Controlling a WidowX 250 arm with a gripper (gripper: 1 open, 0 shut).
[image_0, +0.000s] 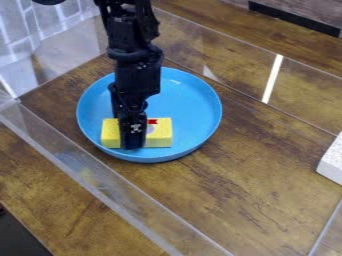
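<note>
In the camera view, a blue plate (187, 105) lies on the wooden surface. A yellow block (158, 138) with a small red-and-white marking rests in its front part. My black gripper (135, 131) reaches down from above onto the block's middle, covering part of it. Whether the fingers are open or closed on the block is hard to tell.
A white object (327, 160) sits at the right edge. Clear strips cross the surface at left and upper right. The wooden surface right of and in front of the plate (241, 190) is free.
</note>
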